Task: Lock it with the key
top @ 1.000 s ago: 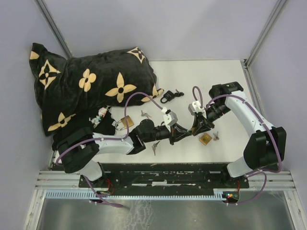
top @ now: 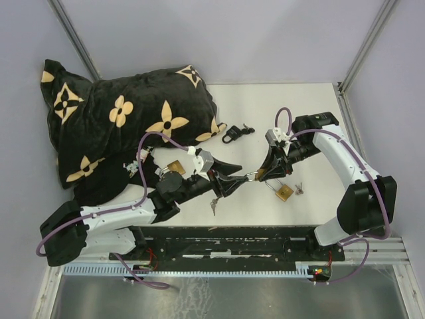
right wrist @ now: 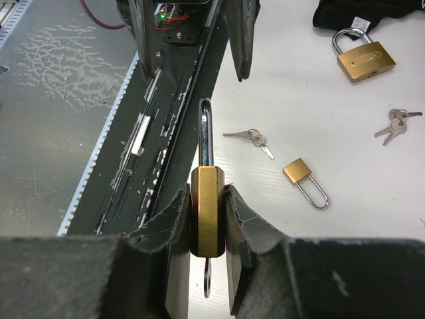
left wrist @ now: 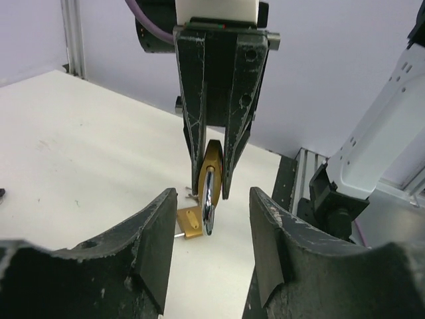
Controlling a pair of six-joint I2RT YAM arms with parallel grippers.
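Observation:
In the right wrist view, my right gripper is shut on the body of a brass padlock (right wrist: 208,199). Its steel shackle points away toward the left gripper, seen edge-on, so whether it is latched cannot be told. A thin metal loop (right wrist: 207,278), perhaps a key's head, sticks out at the padlock's lower end. My left gripper is open, its fingers (left wrist: 156,232) standing apart on either side of the shackle (left wrist: 209,199), with a gap on both sides. From above, the left gripper (top: 240,174) faces the right gripper (top: 259,174) over the mat.
Loose keys (top: 214,205) lie near the front edge, others (top: 299,189) at right beside a small padlock (top: 284,192). A black padlock (top: 232,134) sits farther back. Another brass padlock (top: 176,166) lies by the dark cushion (top: 126,119). The mat's back right part is clear.
The left gripper has opened and drawn back to the left from the padlock in the right gripper.

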